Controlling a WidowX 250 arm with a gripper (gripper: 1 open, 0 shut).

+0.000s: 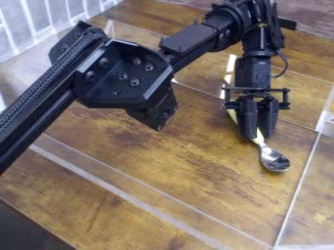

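Note:
A spoon (pixel 272 159) with a shiny bowl and a yellow-green handle lies on the wooden surface (pixel 144 181), pointing toward the back. My gripper (pixel 257 131) points down over the spoon's handle, hiding part of it. Whether its fingers are closed on the handle or just around it, I cannot tell.
My black arm spans the upper left and top of the view. A white brick-patterned wall stands at the top left. Pale tape strips mark the wood. The lower left and middle of the surface are clear.

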